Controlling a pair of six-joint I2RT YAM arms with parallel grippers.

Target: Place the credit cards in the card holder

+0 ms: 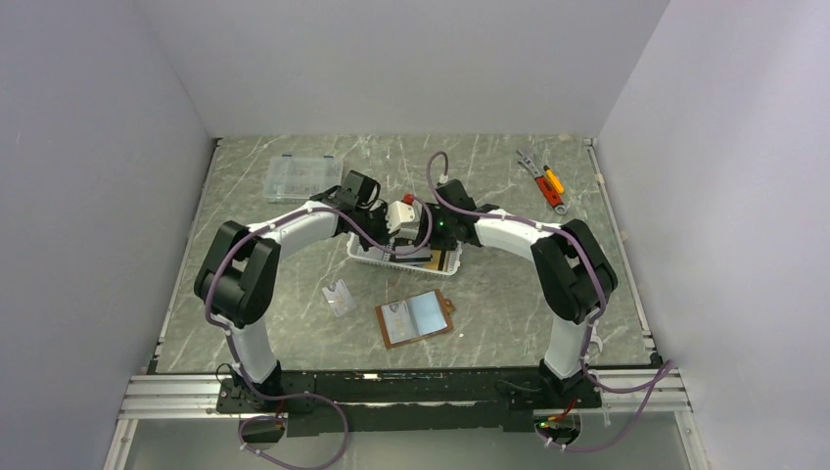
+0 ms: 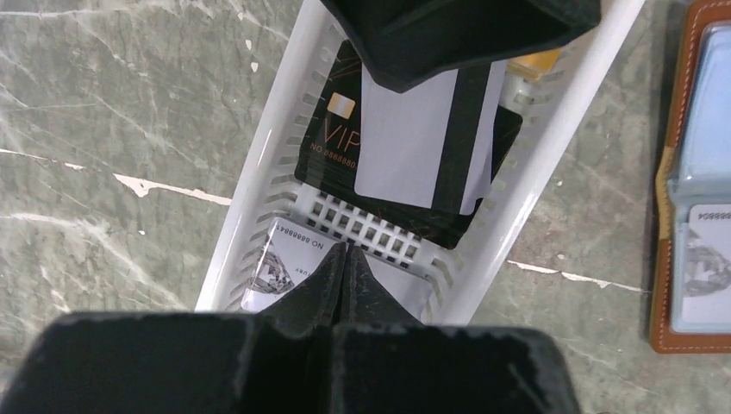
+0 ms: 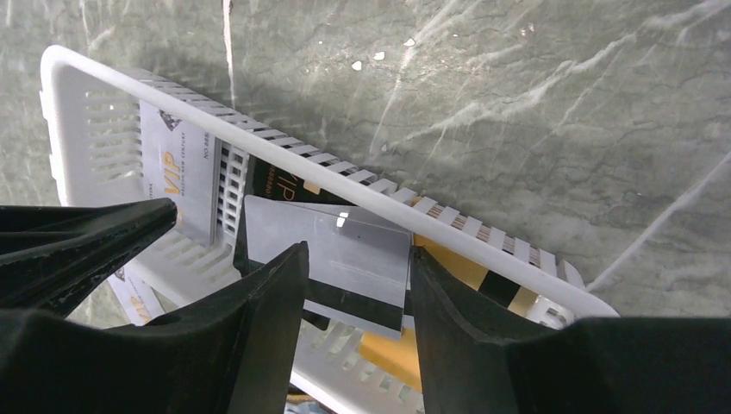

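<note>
Both grippers work over a white slotted basket (image 2: 254, 172) of cards. My left gripper is shut with nothing visible between its fingers, above a white VIP card (image 2: 289, 263). A white striped card (image 2: 405, 138) lies on a black VIP card (image 2: 323, 147). My right gripper is part open around the edge region of the striped card (image 3: 319, 241); whether it touches is unclear. A gold card (image 3: 452, 267) lies beside them. The brown card holder (image 1: 413, 317) lies open in front of the basket, with a white card (image 2: 709, 254) in one side.
A loose card (image 1: 339, 298) lies left of the holder. A clear plastic box (image 1: 301, 176) is at the back left, pliers (image 1: 543, 181) and an orange-handled tool at the back right. A wrench lies on the front right of the table, partly hidden by my right arm.
</note>
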